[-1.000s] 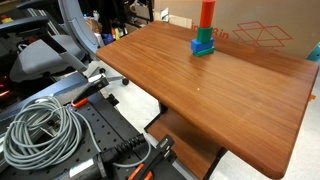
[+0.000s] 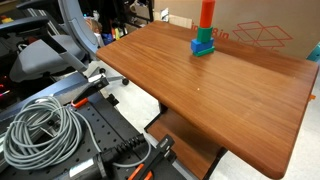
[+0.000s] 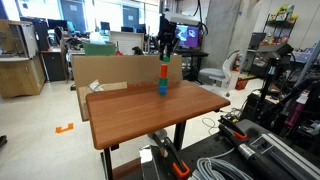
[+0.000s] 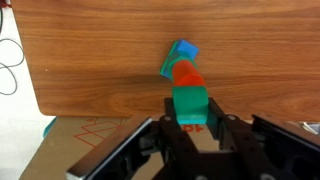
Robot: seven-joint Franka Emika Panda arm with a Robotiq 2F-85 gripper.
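Note:
A tower of coloured blocks stands upright near the table's far edge. Blue and green blocks (image 2: 202,47) make up its lower part, and a red block (image 2: 207,14) rises above them to the top of exterior view 1. In the wrist view my gripper is shut on a green block (image 4: 190,98), seen from above over the red block (image 4: 184,73). Exterior view 2 has the gripper (image 3: 166,44) at the top of the stack, the green block just over the red one (image 3: 164,69). Whether those two touch, I cannot tell.
Wide bare wood surrounds the tower on the table (image 2: 215,95). A cardboard panel (image 3: 120,70) stands behind the far edge. Coiled grey cable (image 2: 45,140) lies by the robot's base, off the table.

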